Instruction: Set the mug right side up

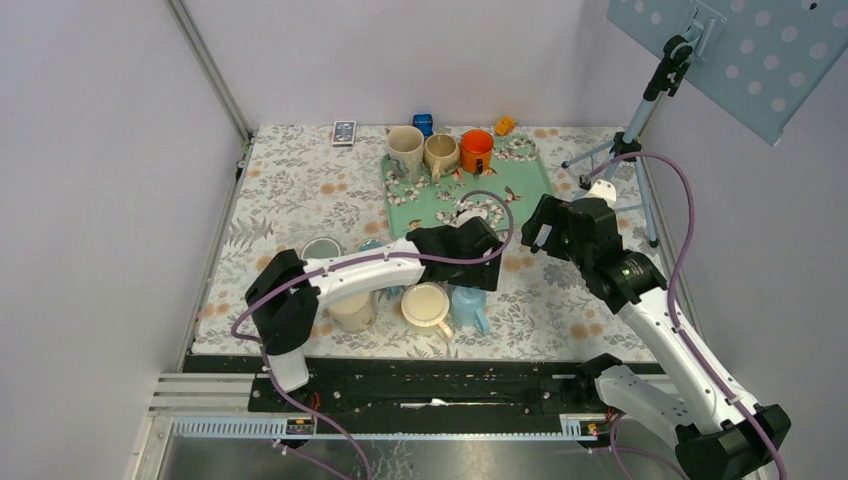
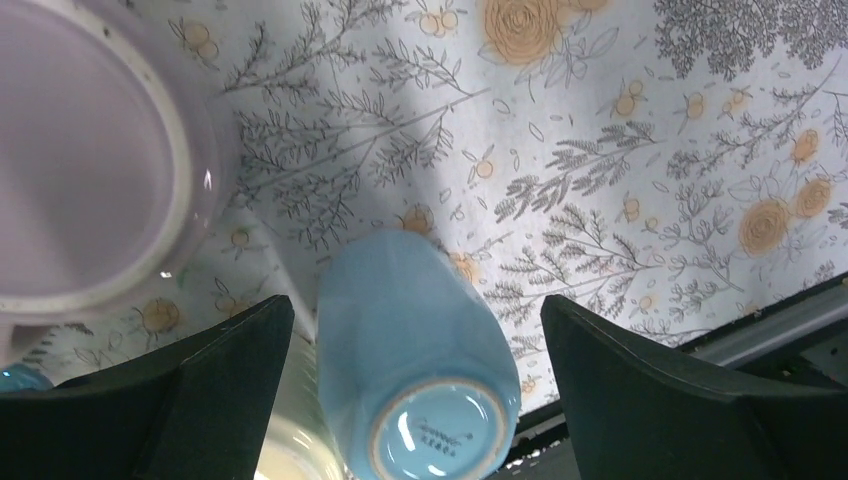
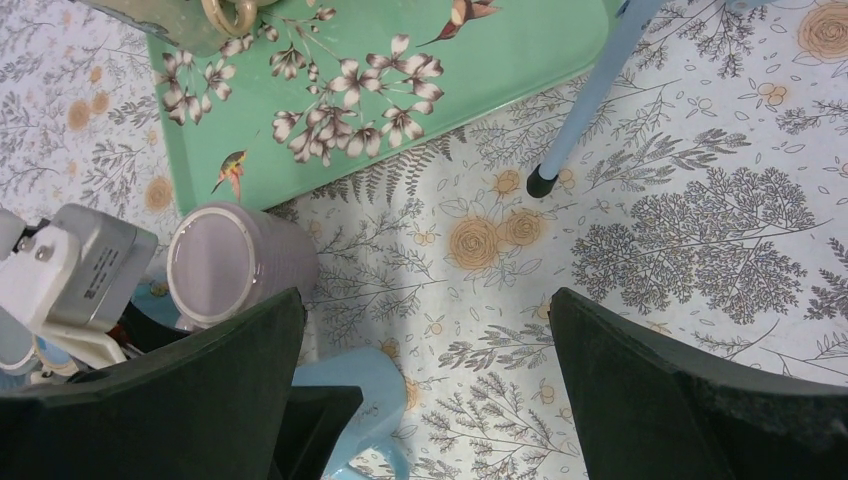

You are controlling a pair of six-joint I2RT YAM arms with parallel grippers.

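Observation:
Several mugs stand upside down at the front, among them a light blue one (image 2: 420, 320), a lilac one (image 2: 85, 150) and a cream one (image 1: 425, 300). My left gripper is open above the blue mug, which lies between its fingers in the left wrist view, with nothing held. My left arm hides part of the cluster in the top view. My right gripper (image 1: 540, 225) is open and empty over the table right of the cluster.
A green tray (image 1: 530, 185) holds cream, tan and orange (image 1: 476, 150) mugs at the back. A blue tripod stand (image 1: 640, 200) stands at the right. The middle right of the table is clear.

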